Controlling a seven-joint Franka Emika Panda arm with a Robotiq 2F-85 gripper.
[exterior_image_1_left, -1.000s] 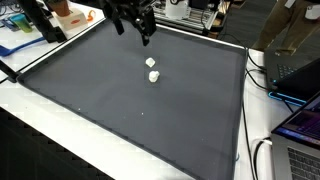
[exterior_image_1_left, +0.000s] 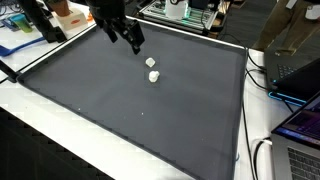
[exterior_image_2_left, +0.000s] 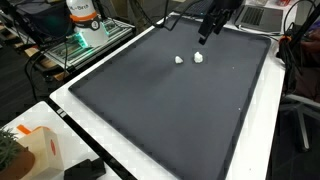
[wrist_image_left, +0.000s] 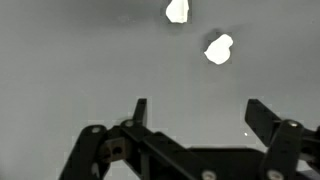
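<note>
Two small white objects rest apart on the dark grey mat. One white object (exterior_image_1_left: 154, 76) is nearer the mat's middle, and the other white object (exterior_image_1_left: 150, 62) lies just behind it. The wrist view has a white piece (wrist_image_left: 177, 11) at the top edge and a second white piece (wrist_image_left: 218, 49) to its right; their exact kind is too small to tell. My gripper is open, its black fingers wide apart with bare mat between them. In the first exterior view the gripper (exterior_image_1_left: 124, 40) hangs over the back of the mat, left of both pieces.
The mat (exterior_image_1_left: 150, 125) is otherwise clear, with broad free room in front. A laptop (exterior_image_1_left: 298, 140) and cables lie beyond its right side. An orange-and-white device (exterior_image_2_left: 82, 22) stands off the mat, and a potted plant (exterior_image_2_left: 12, 155) sits at the near left corner.
In the first exterior view, the gripper has moved left and slightly lower. The pieces have stayed where they were.
</note>
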